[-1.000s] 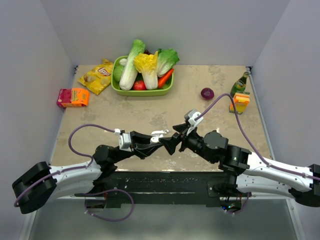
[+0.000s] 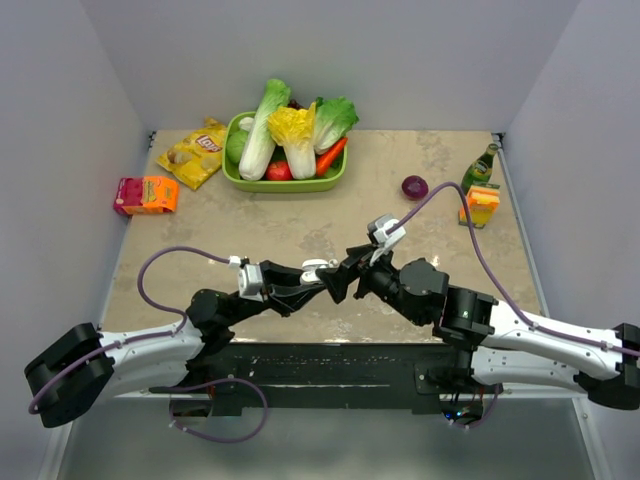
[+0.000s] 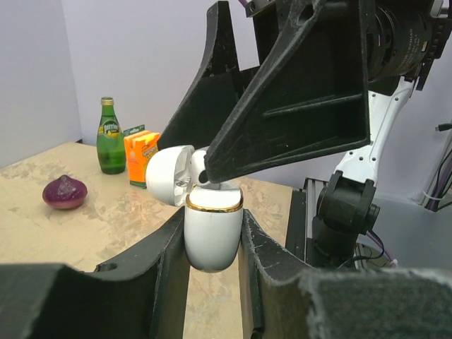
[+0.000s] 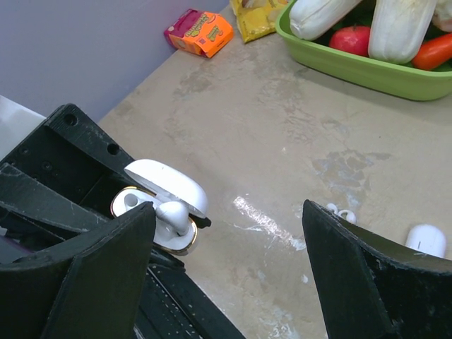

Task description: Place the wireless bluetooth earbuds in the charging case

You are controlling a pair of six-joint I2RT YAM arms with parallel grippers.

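Observation:
The white charging case, lid raised, is held upright in my left gripper, which is shut on it. A white earbud is in the case's opening. My right gripper is open right at the case, one black finger over its top in the left wrist view; whether it touches the earbud is unclear. Further small white pieces lie on the table below, partly behind a finger in the right wrist view.
A green basket of vegetables stands at the back. Chips and a snack box lie left; an onion, bottle and juice carton are right. The middle table is clear.
My right gripper and arm have shifted slightly toward the back of the table. The left arm looks unchanged.

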